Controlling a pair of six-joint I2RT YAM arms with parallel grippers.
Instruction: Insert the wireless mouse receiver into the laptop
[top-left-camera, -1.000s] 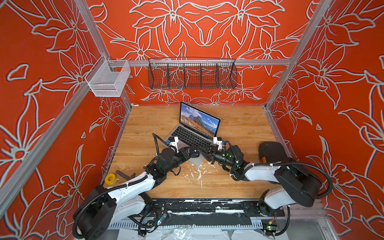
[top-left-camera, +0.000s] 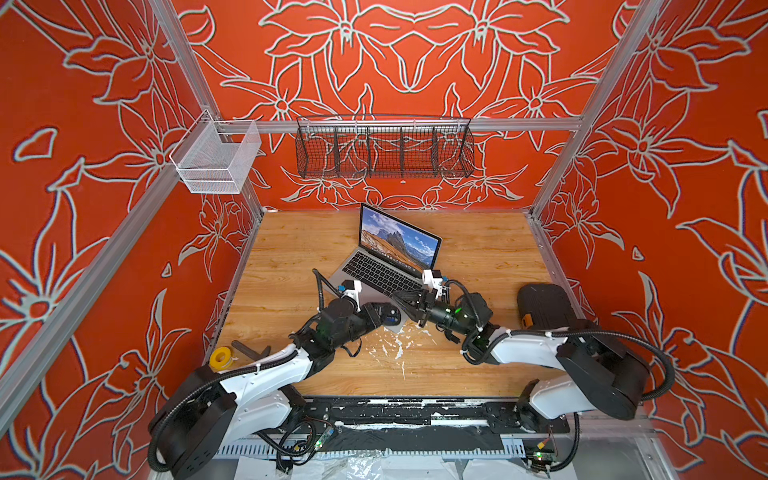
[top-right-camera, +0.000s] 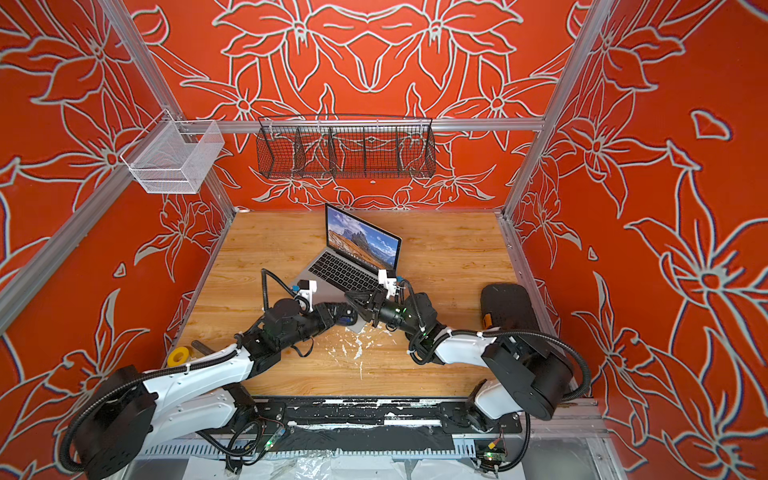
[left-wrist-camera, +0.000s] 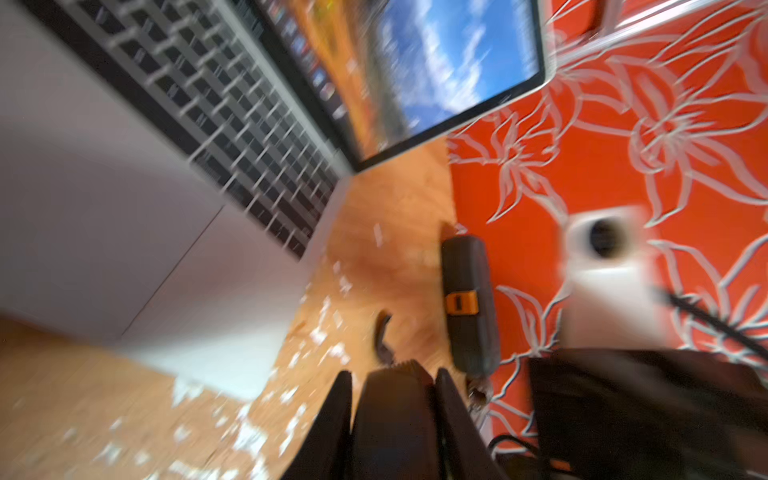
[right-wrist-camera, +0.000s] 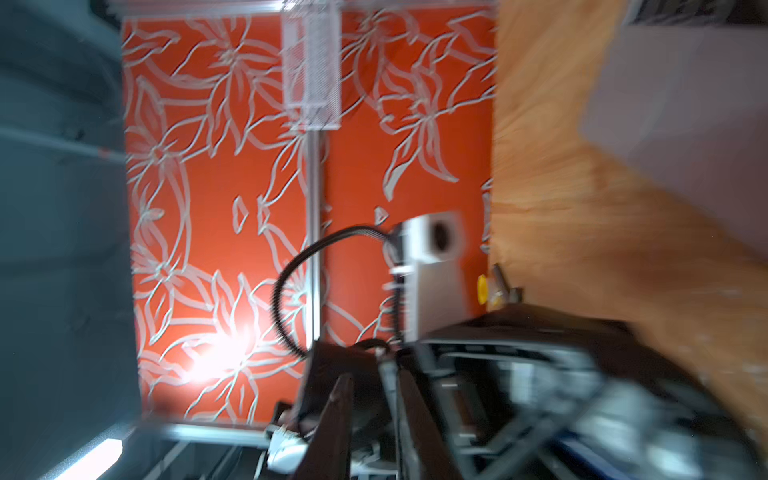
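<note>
My left gripper (top-left-camera: 381, 314) is shut on a dark mouse (top-left-camera: 391, 315), held above the laptop's front edge. In the left wrist view the mouse (left-wrist-camera: 395, 424) fills the space between the fingers. My right gripper (top-left-camera: 411, 301) sits close to the mouse, part open. A narrow gap shows between its fingers in the right wrist view, with nothing clear in it. The open laptop (top-left-camera: 382, 272), screen lit, stands at an angle behind both grippers. No receiver can be made out. Both wrist views are blurred.
A black case (top-left-camera: 547, 305) lies at the right side of the table. Yellow tape (top-left-camera: 221, 357) lies at the left edge. Wire baskets (top-left-camera: 385, 148) hang at the back. Bare wood (top-left-camera: 288, 232) is free at the back left.
The left gripper and the mouse have shifted slightly towards the table's front. The right gripper has moved a little left, and its arm has turned slightly.
</note>
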